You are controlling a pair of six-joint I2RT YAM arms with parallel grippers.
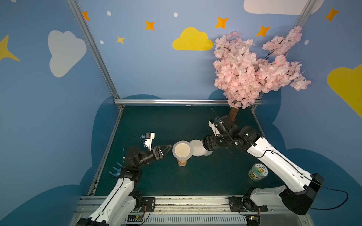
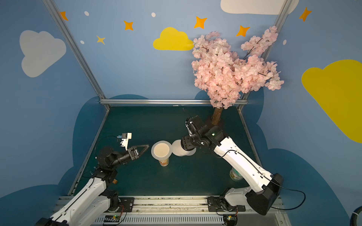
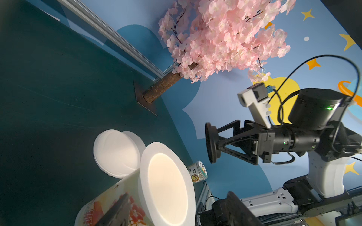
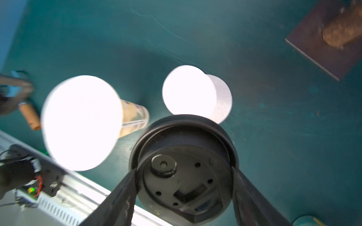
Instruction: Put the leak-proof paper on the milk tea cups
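Note:
A milk tea cup (image 1: pixel 182 150) with a wide pale rim stands mid-table. Right of it lie overlapping white paper discs (image 1: pixel 198 147). Just left of the cup is my left gripper (image 1: pixel 167 148), part open and empty, its fingers low in the left wrist view. My right gripper is raised above the discs, shut on a black round tool (image 4: pixel 182 131) between its fingertips.
A blossom tree (image 1: pixel 241 71) on a square base stands at the back right. A can (image 1: pixel 258 172) sits at the front right. The back left of the table is clear.

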